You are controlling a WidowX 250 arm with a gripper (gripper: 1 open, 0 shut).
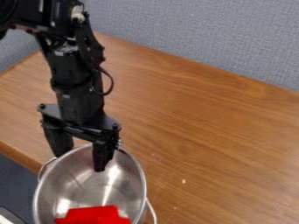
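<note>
A steel pot point(122, 188) with wire handles stands at the front left of the table. A red object point(93, 216) lies in its lower part, partly cut off by the frame's bottom edge. My black gripper point(79, 149) is open at the pot's back rim, one finger reaching down over the inside, above and apart from the red object.
The wooden table point(211, 131) is clear to the right and behind. A grey wall is at the back. The table's left edge runs beside the pot, with a dark area beyond it at the lower left.
</note>
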